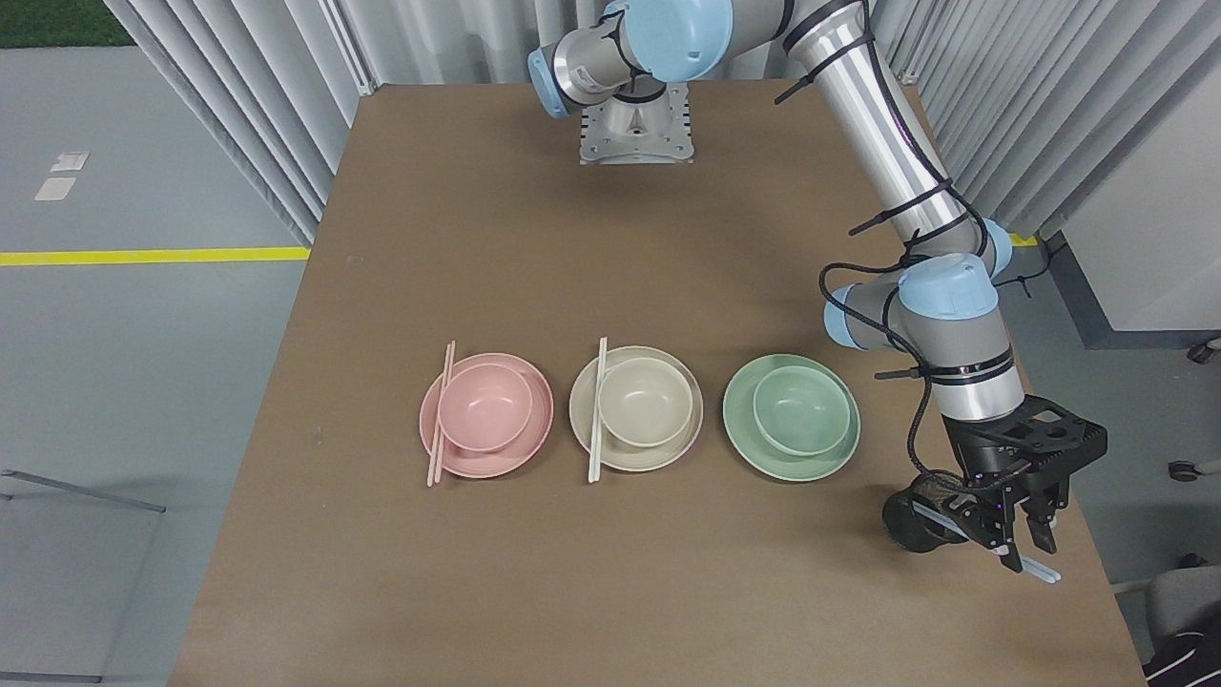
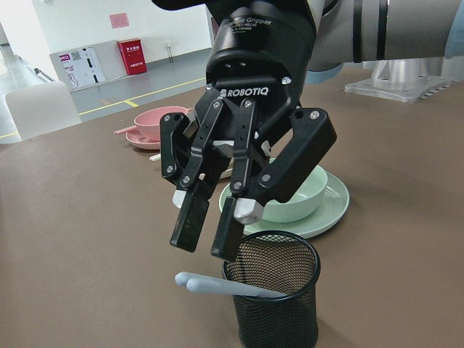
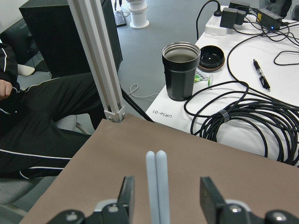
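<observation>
My black gripper (image 2: 207,236) stands open above a black mesh holder (image 2: 275,322) near the table's right end in the left view. A pair of pale blue chopsticks (image 2: 225,286) leans across the holder's rim; in the wrist view the chopsticks (image 3: 162,186) lie between my spread fingers. Green (image 1: 801,408), cream (image 1: 643,401) and pink bowls (image 1: 486,406) sit on matching plates in a row. White chopsticks (image 1: 597,418) and pink chopsticks (image 1: 440,424) rest on the cream and pink plates' left sides.
Past the table edge in the wrist view are a white desk with coiled cables (image 3: 238,121) and a tumbler (image 3: 180,74), a metal post, and a seated person. The table's front and left areas are clear.
</observation>
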